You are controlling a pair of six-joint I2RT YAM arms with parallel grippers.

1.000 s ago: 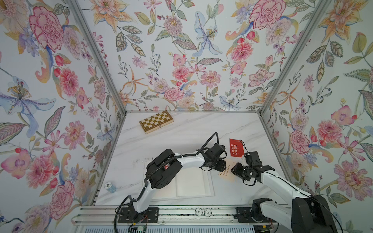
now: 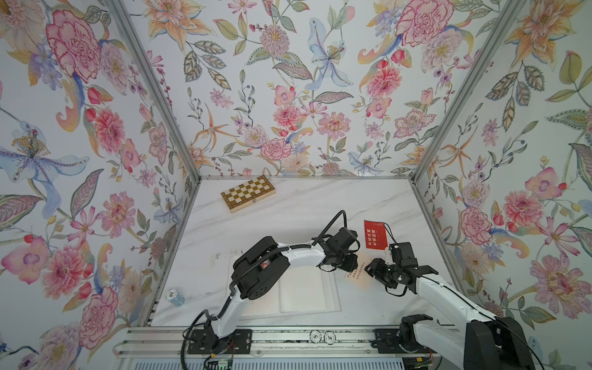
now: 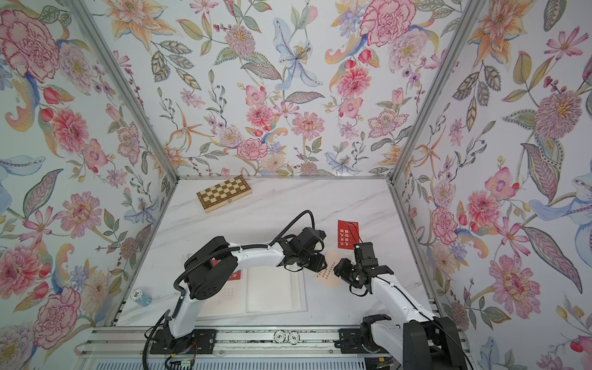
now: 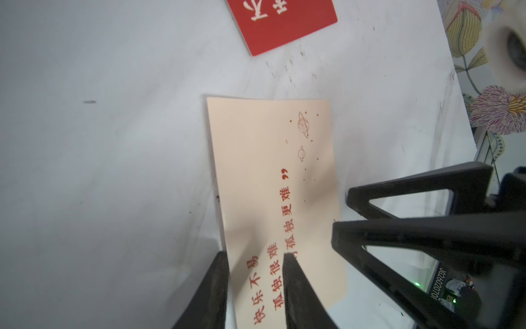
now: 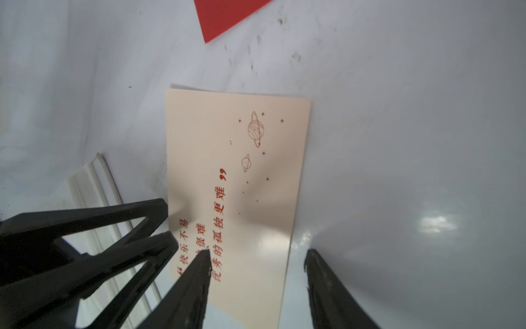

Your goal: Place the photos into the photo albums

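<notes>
A cream card with red writing and small planets lies flat on the table. My left gripper is part open over the card's left edge at its lower part. My right gripper is part open over the card's opposite edge. A red card lies just behind. The open album rests left of the cream card, partly hidden under my left arm, with another red card partly showing there.
A chessboard sits at the back left and a can at the front left. The back middle of the table is clear.
My right gripper has shifted very slightly at the cream card. My left arm looks unchanged.
</notes>
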